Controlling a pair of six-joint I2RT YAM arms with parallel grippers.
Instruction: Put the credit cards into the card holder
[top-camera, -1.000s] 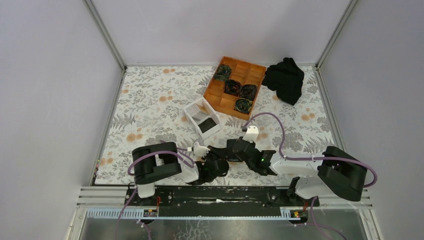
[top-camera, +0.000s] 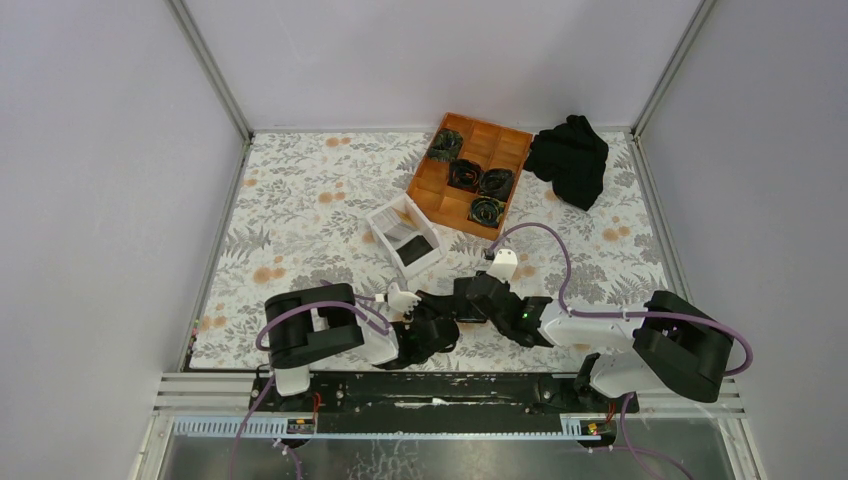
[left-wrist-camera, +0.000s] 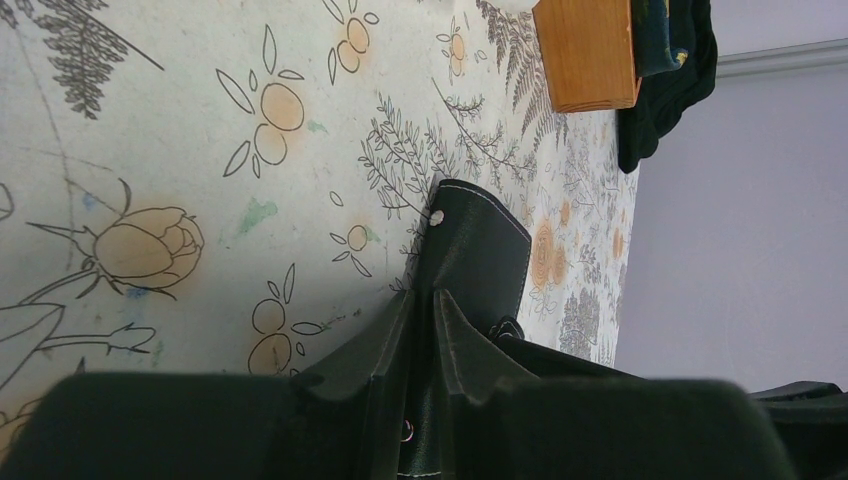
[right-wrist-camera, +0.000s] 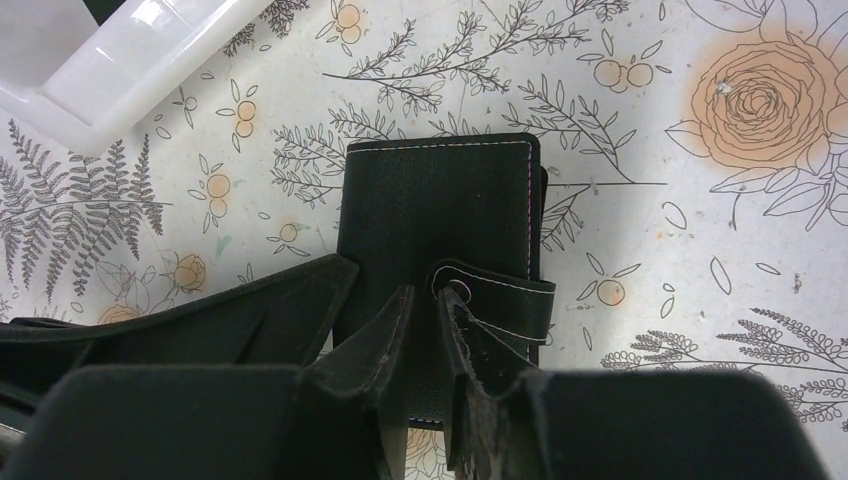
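The black leather card holder lies on the floral mat with its snap strap on the right side; it also shows end-on in the left wrist view (left-wrist-camera: 475, 240). My left gripper is low at the holder's side, its fingertips close together on it. My right gripper is over the holder beside the strap's snap, fingertips slightly apart; whether either grips anything is unclear. The left gripper's body reaches into the right wrist view from the left. I cannot make out any cards.
A white tray (top-camera: 374, 222) with light and dark contents stands behind the holder, and a wooden compartment tray (top-camera: 432, 180) with dark coiled items is further back. A black cloth (top-camera: 568, 160) lies back right. The mat's left part is clear.
Both arms are almost still; the right gripper has shifted very slightly.
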